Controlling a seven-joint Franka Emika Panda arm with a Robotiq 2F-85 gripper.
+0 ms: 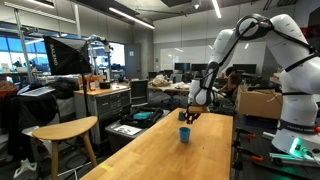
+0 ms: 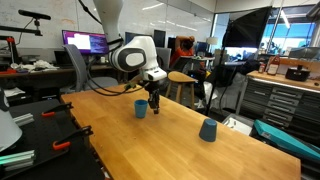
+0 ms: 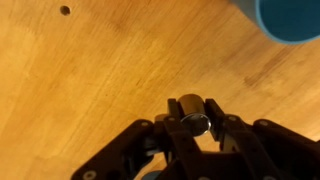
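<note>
In the wrist view my gripper is shut on a small round object (image 3: pixel 191 103) with a brown top and a shiny, pale ring; I cannot tell what it is. A blue cup (image 3: pixel 290 14) shows at the top right of that view, apart from the fingers. From outside, the cup (image 2: pixel 141 108) stands upright on the wooden table beside my gripper (image 2: pixel 155 105). In exterior view 1 the blue cup (image 1: pixel 184 135) is nearer the camera, and my gripper (image 1: pixel 191 117) hangs behind it. The held object is too small to make out there.
A darker blue cup (image 2: pixel 208 130) stands farther along the table (image 2: pixel 170 150), in its right part. Most of the wooden surface around it is bare. A dark round spot (image 3: pixel 65 10) marks the table near the wrist view's top left.
</note>
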